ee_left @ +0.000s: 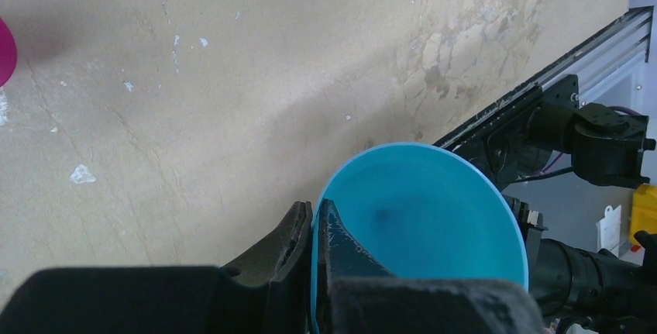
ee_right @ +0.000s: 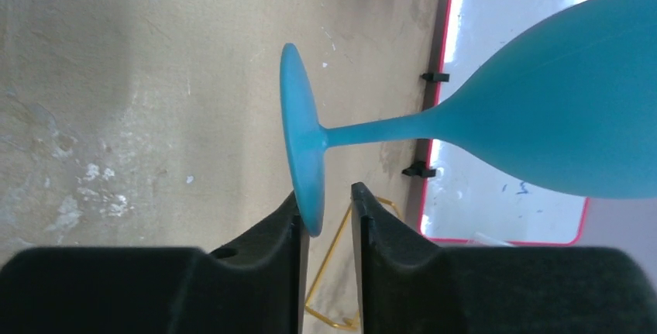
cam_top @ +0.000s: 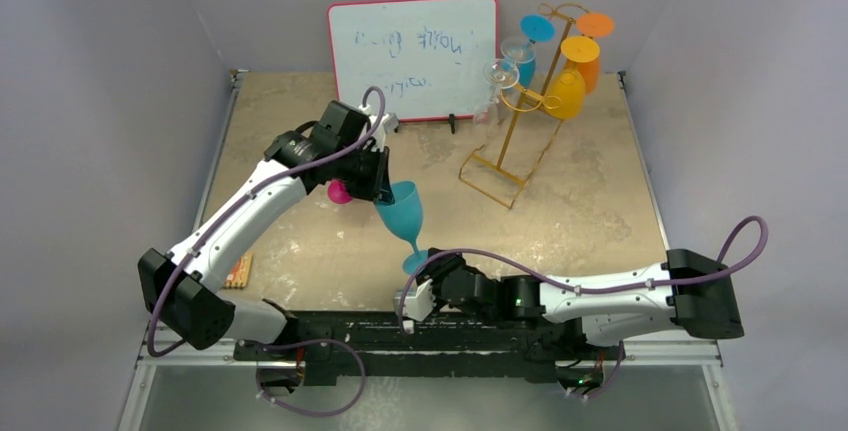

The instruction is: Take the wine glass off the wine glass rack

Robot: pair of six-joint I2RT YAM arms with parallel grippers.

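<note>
A blue wine glass (cam_top: 402, 213) is held off the table, slightly tilted, mouth up. My left gripper is shut on its rim, one finger inside the bowl and one outside. In the right wrist view the glass's foot (ee_right: 303, 139) reaches down to my right gripper. That gripper is open, with a gap between its fingers; the foot's lower edge overlaps the left finger, and I cannot tell whether they touch. The gold wine glass rack (cam_top: 508, 141) stands at the back right, bearing clear, blue, yellow and orange glasses upside down.
A pink glass (cam_top: 340, 192) is on the table behind the left gripper, partly hidden. A whiteboard (cam_top: 415, 61) leans at the back. A small patterned item (cam_top: 238, 271) lies at the front left. The table's right front is clear.
</note>
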